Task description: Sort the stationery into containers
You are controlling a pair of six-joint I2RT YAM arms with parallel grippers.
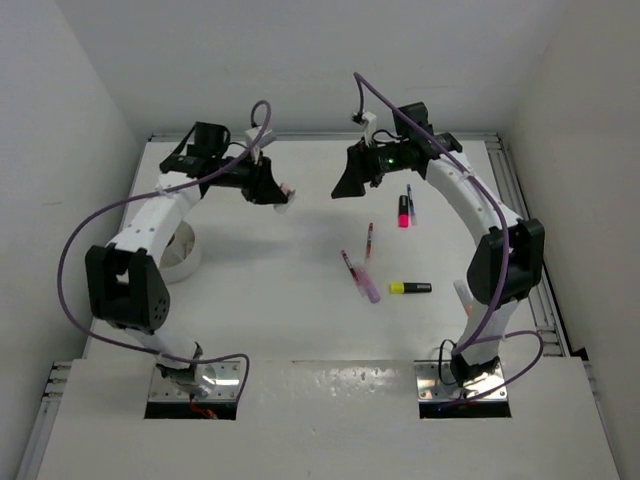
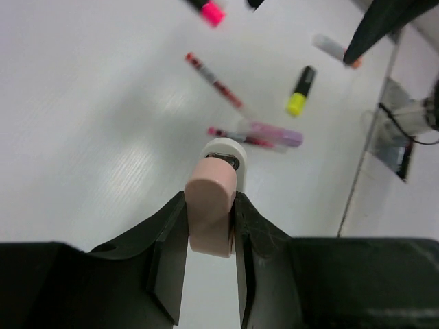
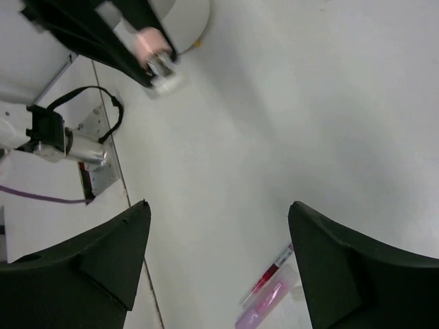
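Observation:
My left gripper [image 1: 275, 192] is shut on a pale pink and white item [image 2: 209, 205], held over the table's left-centre. My right gripper [image 1: 350, 185] hangs open over the table's centre, nothing between its fingers. To the right lie a pink highlighter [image 1: 403, 212], a blue pen [image 1: 412, 205], a red pen [image 1: 369, 240], a pink pen [image 1: 349, 264], a lilac marker [image 1: 370, 287], a yellow highlighter [image 1: 410, 287] and a pale marker [image 1: 463, 296]. A white container [image 1: 185, 262] stands at the left, partly hidden by my left arm.
The front-left of the table [image 1: 270, 300] is clear. Walls close in on both sides. My right arm stretches over the right part of the table.

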